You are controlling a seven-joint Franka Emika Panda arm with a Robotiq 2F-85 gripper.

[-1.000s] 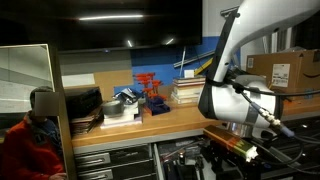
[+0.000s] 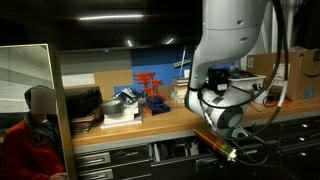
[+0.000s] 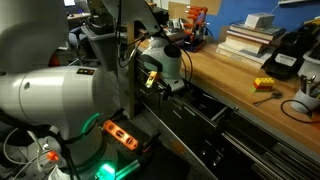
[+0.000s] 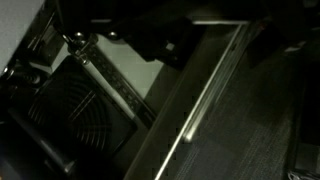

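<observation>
My gripper (image 2: 222,150) is low in front of the bench, over its dark drawers (image 2: 125,155), beside an open drawer (image 2: 178,150). In the second exterior view the gripper (image 3: 156,84) is dark and partly covered by the arm's white wrist. It stands open, and I make out nothing held in it. The wrist view is very dim: a pale metal edge (image 4: 172,155) runs diagonally past a black round-patterned grille (image 4: 82,108). The fingertips are hard to pick out there.
On the wooden worktop (image 3: 222,78) stand stacked books (image 3: 250,35), yellow-and-red blocks (image 3: 264,84) and a white pot (image 2: 113,107). A person (image 2: 35,150) sits at the far left. Cables (image 2: 278,65) hang along the arm.
The arm has swung left in exterior view 1 and now comes down more upright, my gripper still low by the open drawer. The drawer has slid further shut, and the worktop items look unmoved.
</observation>
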